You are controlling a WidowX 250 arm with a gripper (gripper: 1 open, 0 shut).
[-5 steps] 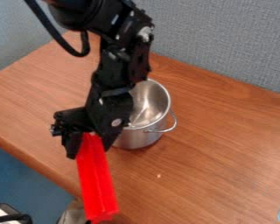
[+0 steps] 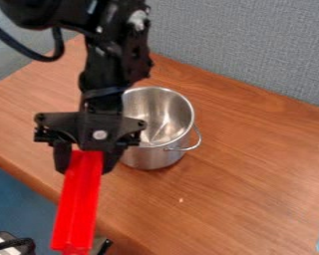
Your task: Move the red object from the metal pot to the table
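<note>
My gripper [image 2: 85, 151] is shut on the red object [image 2: 77, 204], a long, bright bar pointing down toward the bottom of the view. Its upper end disappears into the dark gripper body, and the fingertips are mostly hidden. In the picture, the bar crosses the table's front-left edge; its height above the wood is hard to judge. The shiny metal pot [image 2: 169, 120] stands behind and to the right of the gripper. Part of its left side is covered by the arm, and the visible inside looks empty.
Bare wooden table [image 2: 249, 179] spreads wide to the right of the pot, with only a tiny pale speck in front. A grey partition [image 2: 242, 45] closes off the back. Dark cables lie at the bottom left, off the table.
The arm and the red object have shifted left, away from the pot, after a slight swing of the bar. More of the pot now shows. The pot itself has stayed put.
</note>
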